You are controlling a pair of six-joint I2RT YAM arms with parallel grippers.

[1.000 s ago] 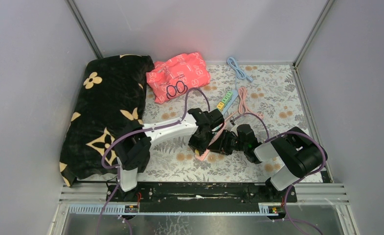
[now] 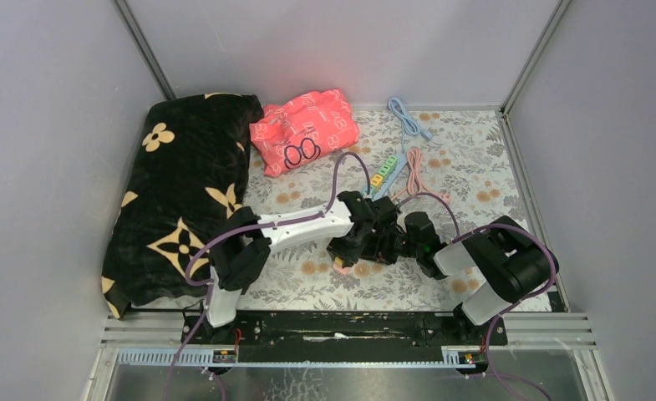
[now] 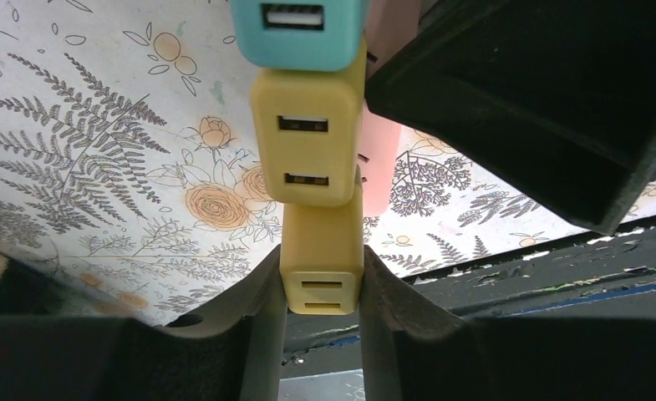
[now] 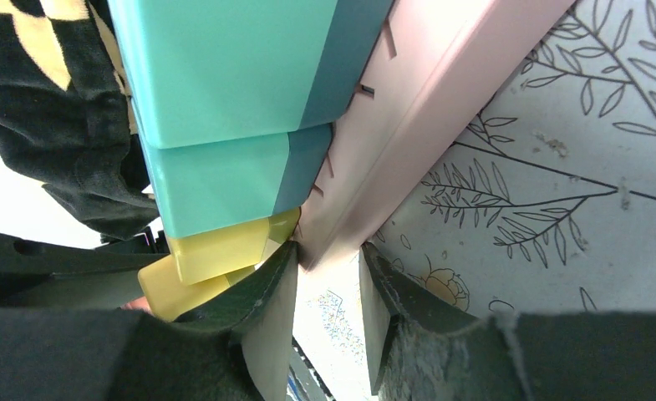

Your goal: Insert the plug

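Observation:
A pink power strip lies on the floral surface, with teal adapters and yellow adapters along it. In the left wrist view my left gripper is shut on a yellow plug, which sits in line below a socketed yellow adapter, against or very near it; whether it is inserted I cannot tell. In the right wrist view my right gripper is shut on the side of the pink strip. The two grippers are close together at the table's front middle, and the top view hides most of the strip.
A black patterned cushion fills the left side and a red pouch lies at the back. A blue strip with coloured adapters and coiled cables lies behind the arms. The right back is fairly clear.
In the top view my left arm has shifted a little to the right. The right arm looks still.

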